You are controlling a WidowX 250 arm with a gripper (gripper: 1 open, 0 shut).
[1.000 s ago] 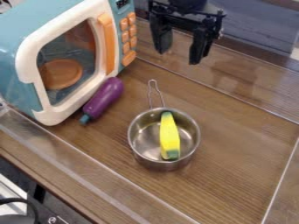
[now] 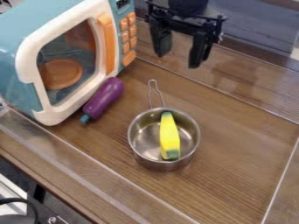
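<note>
My black gripper [image 2: 181, 51] hangs at the top centre above the counter, open, with empty space between its two fingers. Below it, nearer the front, a steel pot [image 2: 145, 141] with a wire handle holds a yellow toy [image 2: 169, 133] with green ends, like a banana or squash. A purple eggplant [image 2: 105, 95] lies on the counter left of the pot, beside the toy microwave [image 2: 41, 39].
The wooden counter [image 2: 240, 149] is clear to the right of the pot. A wall runs along the back. Dark objects and a cable sit past the counter's edge at the bottom left.
The gripper has shifted very slightly since a second ago. The objects on the counter have not moved.
</note>
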